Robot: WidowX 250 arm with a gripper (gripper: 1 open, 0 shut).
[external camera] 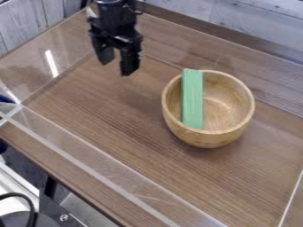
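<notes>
The robot's gripper [113, 53] hangs at the top middle-left of the camera view, dark and somewhat blurred, over the wooden surface; whether it holds anything is hard to make out. A wooden bowl [233, 124] sits at the right, with a long green block [193, 97] lying inside along its left side. The gripper is apart from the bowl, up and to its left.
The wooden tabletop [130, 177] is largely clear in the middle and bottom. A black cable [24, 199] lies at the lower left corner, and a pale wall or edge runs along the top left and top right.
</notes>
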